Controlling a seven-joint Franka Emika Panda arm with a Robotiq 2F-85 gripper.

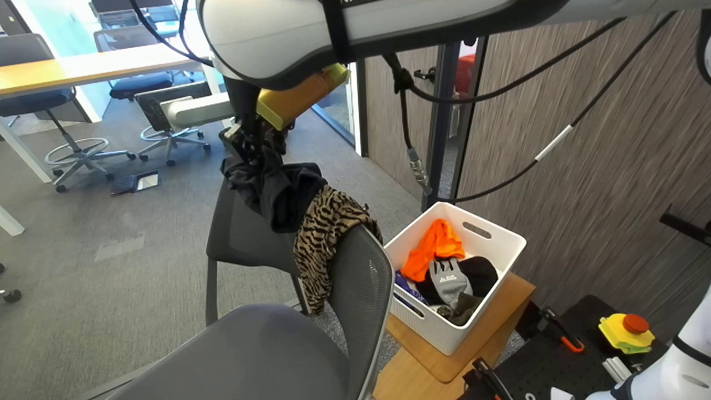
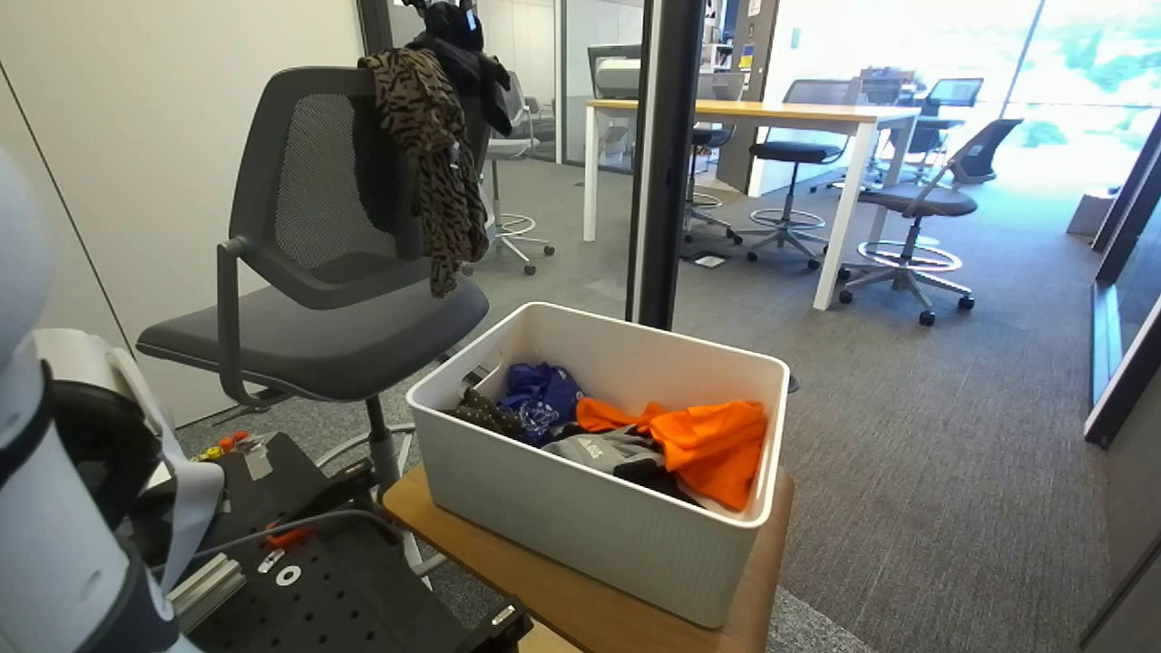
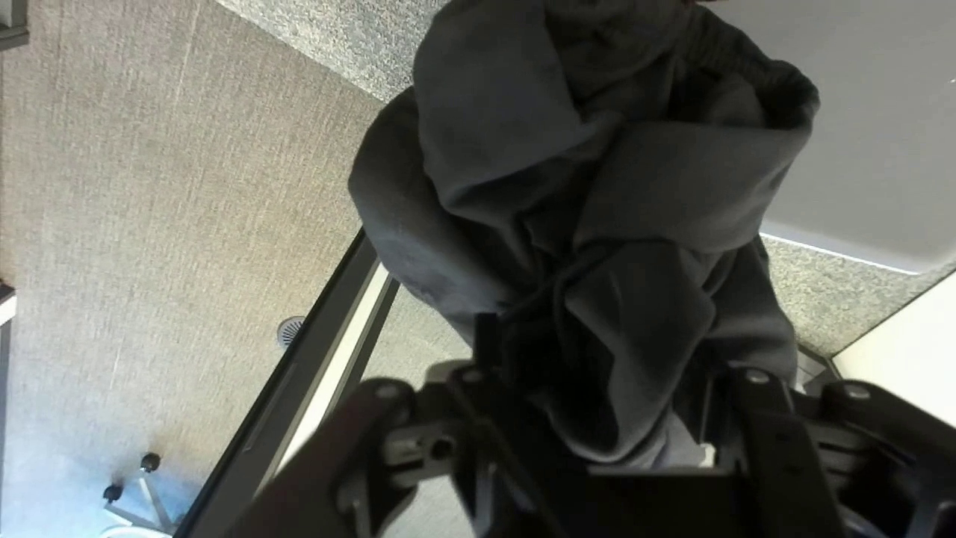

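A dark grey cloth [image 1: 276, 183] lies bunched over the back of the near chair [image 1: 243, 233], beside a tiger-striped cloth [image 1: 326, 243] draped over the same chair back. Right above the dark cloth is my gripper [image 1: 256, 148]. In the wrist view the fingers of the gripper stand apart, with folds of the dark cloth [image 3: 645, 296] in and beyond the gap. Whether both fingers touch the fabric is hard to make out. The second exterior view shows the striped cloth [image 2: 424, 141] hanging down, the dark cloth [image 2: 473, 76] behind it.
A white basket [image 1: 426, 330] on a wooden stand [image 1: 496, 353] holds an orange cloth [image 1: 433, 246], a grey glove [image 1: 450, 280] and other fabrics. The near chair [image 1: 266, 353] fills the foreground. A dark pole [image 2: 658, 163] rises behind the basket. Open carpet lies left.
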